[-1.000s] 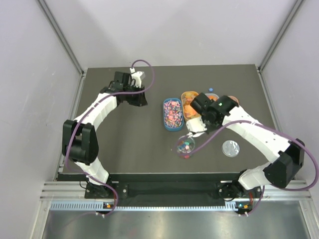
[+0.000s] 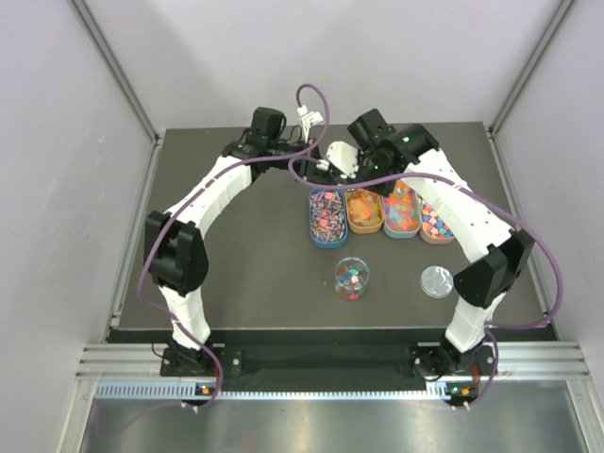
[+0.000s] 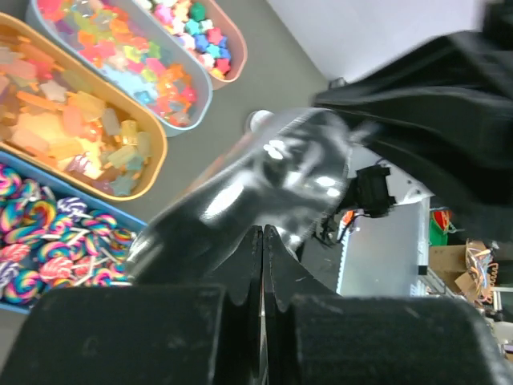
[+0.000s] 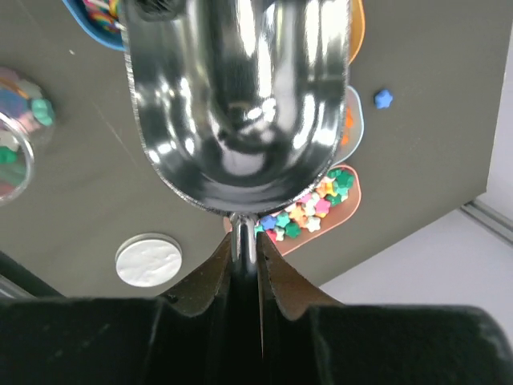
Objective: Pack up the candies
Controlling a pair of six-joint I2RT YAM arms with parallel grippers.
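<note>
A shiny metal scoop [image 4: 232, 104] fills the upper right wrist view; my right gripper is shut on its handle, and its bowl looks bare. In the left wrist view the same scoop [image 3: 240, 192] lies just beyond the tips of my left gripper, which is shut with nothing seen between its fingers. Both grippers are close together above the bins. A clear round jar [image 2: 352, 278] with some candies stands in front of the bins. Four bins are lined up: blue with lollipops [image 2: 327, 231], orange [image 2: 365, 226], pale blue [image 3: 192, 112] and pink [image 3: 238, 56].
A clear round lid [image 2: 437, 281] lies flat on the table right of the jar. One blue star candy [image 4: 383, 99] is loose on the table behind the bins. The table's left half [image 2: 260, 274] is free.
My left arm has swung right and reached the scoop above the bins. My right arm has carried the scoop from near the jar to above the bins.
</note>
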